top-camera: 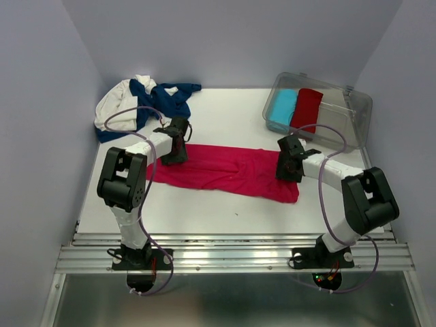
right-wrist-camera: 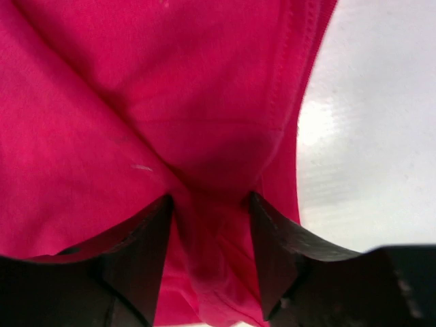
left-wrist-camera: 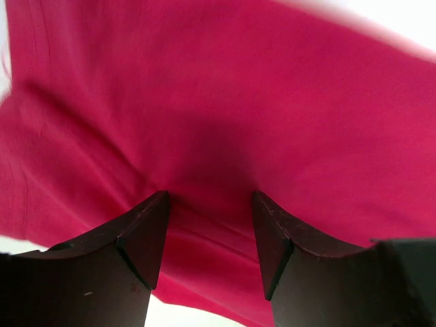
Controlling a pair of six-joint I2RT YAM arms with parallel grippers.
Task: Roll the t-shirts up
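A red T-shirt [top-camera: 225, 170] lies as a long, creased strip across the table and fills much of both wrist views. My left gripper [top-camera: 174, 154] is over its left part, fingers open and low on the cloth [left-wrist-camera: 191, 122]. My right gripper [top-camera: 288, 172] is down at the shirt's right end, fingertips apart on either side of a fold [right-wrist-camera: 204, 259] near the edge; whether they touch the cloth underneath is unclear.
A clear bin [top-camera: 347, 122] at the back right holds a cyan roll [top-camera: 281, 107] and a dark red roll [top-camera: 306, 107]. White and navy clothes [top-camera: 116, 109] are piled at the back left. The table front is clear.
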